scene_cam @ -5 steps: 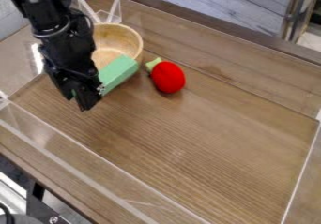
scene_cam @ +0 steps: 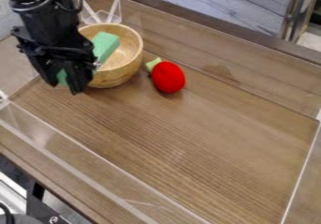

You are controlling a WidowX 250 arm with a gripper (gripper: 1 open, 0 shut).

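My black gripper point(scene_cam: 73, 73) is at the left, over the near left side of a light wooden bowl point(scene_cam: 115, 73). A green object point(scene_cam: 103, 48) shows inside the bowl, partly hidden by the arm, with more green behind the fingers. The gripper appears shut on this green object, though the fingertips are hard to make out.
A red oval object point(scene_cam: 167, 78), with a small green piece beside it, lies right of the bowl. The wooden table point(scene_cam: 201, 153) is clear at the front and right. A shelf edge shows at the top right.
The gripper and green object have moved left and up. The red object stays where it was.
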